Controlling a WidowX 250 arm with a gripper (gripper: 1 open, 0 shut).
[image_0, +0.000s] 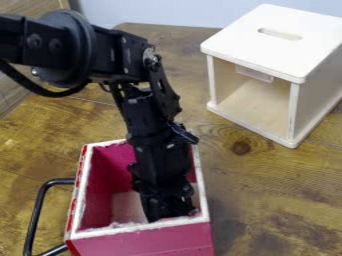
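Note:
My black gripper reaches down inside an open pink box with white rims, near the bottom centre of the camera view. Its fingertips are low in the box and mostly dark against it, so whether they are open or shut and what lies between them is hard to see.
A white wooden box with an open front and a slot on top stands at the back right of the wooden table. A black bar runs along the pink box's left side. The table between the two boxes is clear.

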